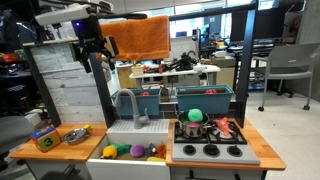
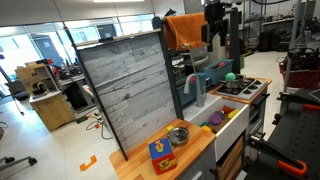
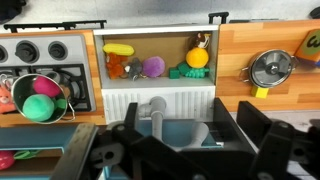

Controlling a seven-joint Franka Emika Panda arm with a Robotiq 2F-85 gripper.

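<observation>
My gripper looks straight down over the sink area in the wrist view. Its two dark fingers stand wide apart, with nothing seen held between them. In exterior view 1 the gripper hangs high, in front of the left end of the orange towel. Toy foods lie in the open drawer, among them a yellow corn-like piece, a purple piece and an orange ball. On the stove stands a pot holding a green ball and a pink piece.
A metal pot sits on the wooden counter beside a colourful box. The grey faucet rises behind the drawer. Blue bins hang from the rail at the back; dark posts frame the counter.
</observation>
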